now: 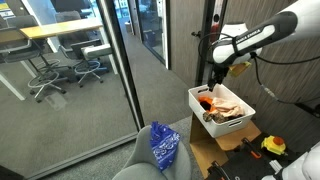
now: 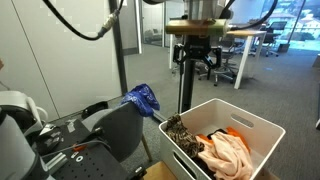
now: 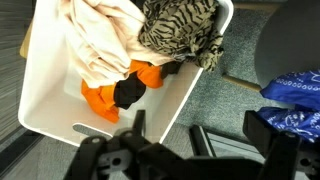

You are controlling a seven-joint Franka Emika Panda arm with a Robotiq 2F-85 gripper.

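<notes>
My gripper (image 2: pixel 200 68) hangs open and empty above the white box in exterior view 2, pointing down. In the wrist view its dark fingers show at the bottom with nothing between them. The white box (image 3: pixel 45 90) holds a cream cloth (image 3: pixel 100 42), a brown-and-black animal-print cloth (image 3: pixel 180 27) and orange fabric (image 3: pixel 102 102) beside a black piece (image 3: pixel 128 91). The print cloth lies against the box's edge and hangs slightly over the rim. A blue cloth (image 1: pixel 164 145) rests on the grey chair (image 1: pixel 140 158), outside the box.
The box stands on a brown surface (image 1: pixel 204 148) next to the chair. A yellow-and-red device (image 1: pixel 274 145) sits near the robot's base. Glass panels and a dark wall (image 1: pixel 285 75) border the area. Office chairs (image 1: pixel 88 62) stand beyond the glass.
</notes>
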